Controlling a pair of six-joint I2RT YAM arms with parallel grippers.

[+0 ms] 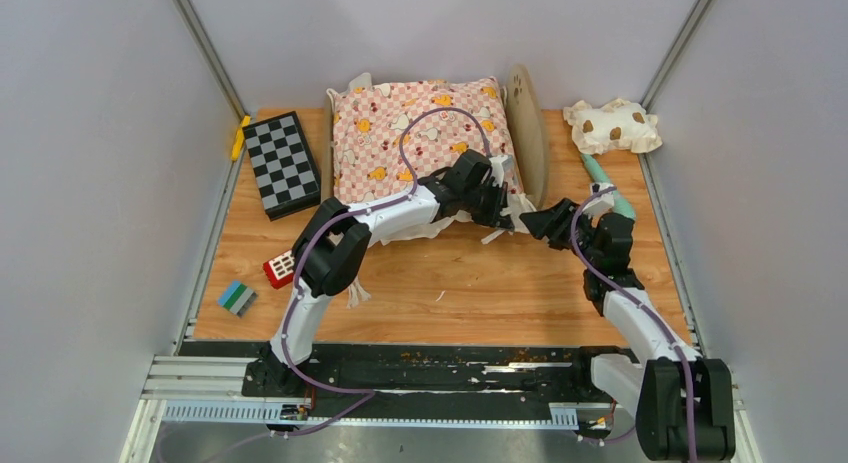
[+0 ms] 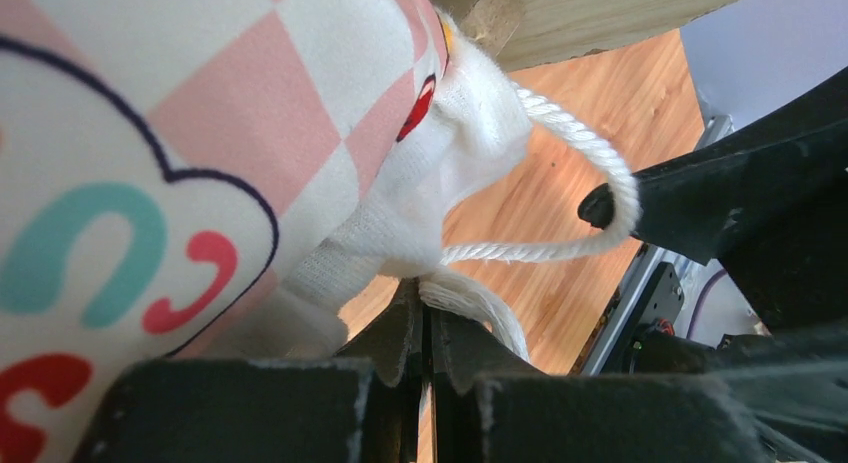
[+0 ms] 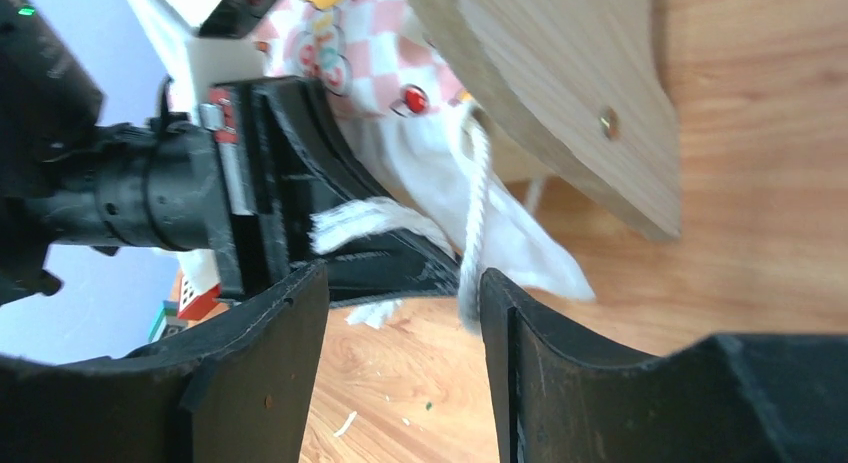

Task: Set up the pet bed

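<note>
The pet bed's pink-and-white checked cushion [image 1: 410, 133] lies between wooden side panels, the right one [image 1: 527, 133] standing upright. From the white cloth [image 2: 480, 118] at its front right corner comes a white rope [image 2: 590, 148]. My left gripper [image 1: 505, 223] is at that corner, shut on the rope, which bends at its fingertips [image 2: 412, 308]. My right gripper stands open, just right of the left one. In the right wrist view, a strand of rope [image 3: 477, 213] hangs by the tip of one right finger [image 3: 510, 333]; in the left wrist view, the rope crosses a right fingertip.
On the left are a checkered board [image 1: 282, 163], a red-and-white block [image 1: 280, 270] and a striped block [image 1: 238, 298]. A small cream pillow [image 1: 612, 127] and a green roll [image 1: 610, 186] lie at the right. The front middle of the table is mostly clear.
</note>
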